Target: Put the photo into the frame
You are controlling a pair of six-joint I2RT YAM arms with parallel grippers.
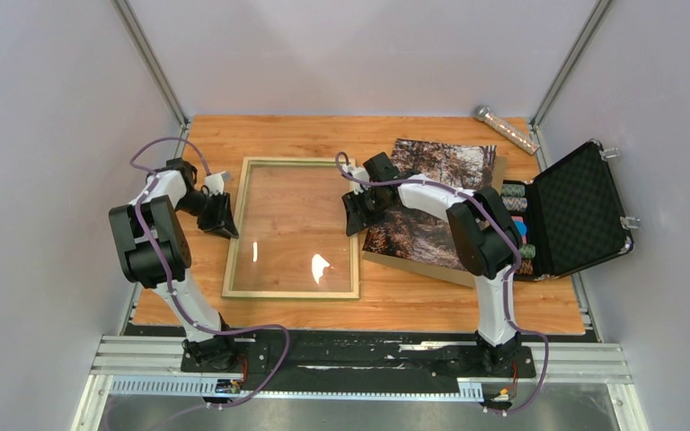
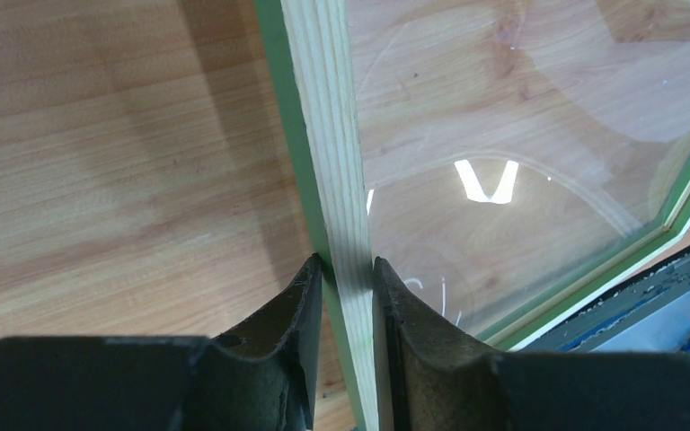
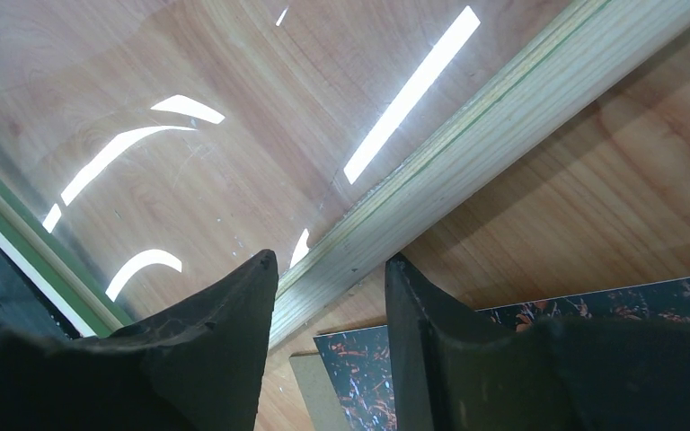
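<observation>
The light wooden frame point(image 1: 292, 294) lies on the table with its clear pane inside and no photo in it. My left gripper is shut on the frame's left side bar point(image 2: 328, 144). At the opposite bar point(image 3: 467, 153), my right gripper stands part open, its fingers on either side of the wood with a gap to the outer finger point(image 3: 404, 296). The photo point(image 1: 445, 166), a forest print, rests on a brown backing board point(image 1: 422, 267) right of the frame, partly covered by my right arm.
An open black case point(image 1: 584, 211) with rolls inside stands at the right edge. Behind it lies a clear tube point(image 1: 508, 129) of small pieces. Bare table point(image 1: 296, 135) shows behind and in front of the frame.
</observation>
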